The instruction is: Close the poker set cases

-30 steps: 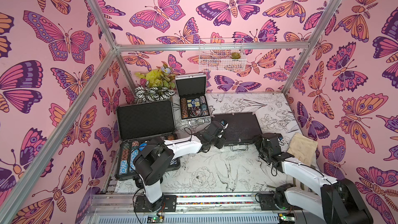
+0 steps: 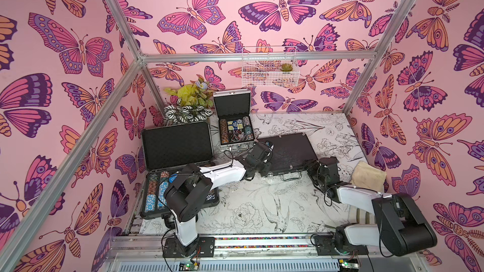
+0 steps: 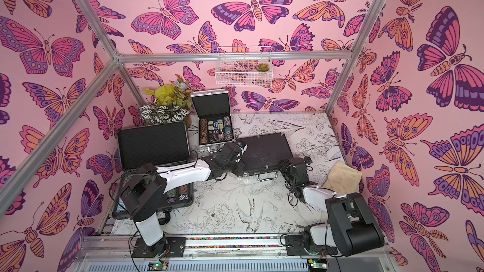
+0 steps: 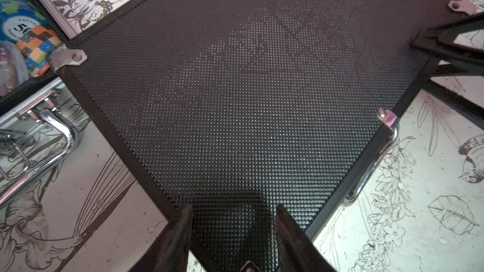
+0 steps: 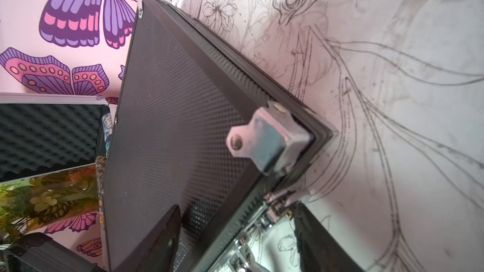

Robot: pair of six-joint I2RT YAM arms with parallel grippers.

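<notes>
The black flat case point(image 2: 284, 152) on the table has its lid down over its base. In the left wrist view my left gripper is part open above one corner of the black lid, its fingers apart. My right gripper is also part open, its fingers on either side of the case's front edge near a metal corner clasp point(image 5: 269, 140); contact is unclear. To the left, a large black case with chips has its lid point(image 2: 177, 145) standing open. Behind them, a small silver case point(image 3: 211, 105) of chips is open too.
A folded beige cloth point(image 2: 368, 177) lies at the right. Plants point(image 2: 189, 104) stand at the back left, and a wire basket point(image 2: 269, 73) hangs on the back wall. The front middle of the table is clear.
The flat case has shifted slightly toward the back. My right gripper has moved a little left, its elbow swinging left. My left gripper drew slightly left.
</notes>
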